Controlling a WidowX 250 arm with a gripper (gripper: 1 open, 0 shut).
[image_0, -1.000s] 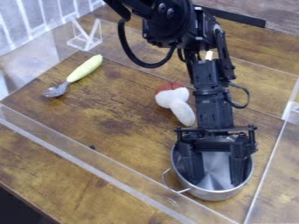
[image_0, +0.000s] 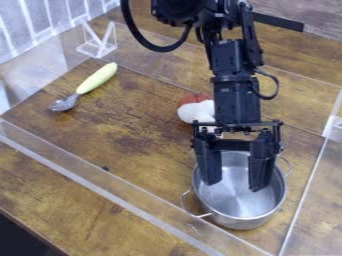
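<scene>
My black gripper (image_0: 237, 167) hangs over a grey metal pot (image_0: 235, 208) at the lower right, its two fingers apart and reaching down across the pot's opening. I see nothing held between them. Behind the arm, a white object with a red part (image_0: 193, 110) lies on the wooden table, partly hidden by the gripper's body.
A metal spoon with a pale yellow-green handle lies at the upper left. Clear panels border the table at left, front and right. The table's middle left (image_0: 94, 150) is bare wood.
My gripper has risen from deep inside the pot to higher over it, uncovering more of the pot's interior. The white object is now more hidden behind the arm.
</scene>
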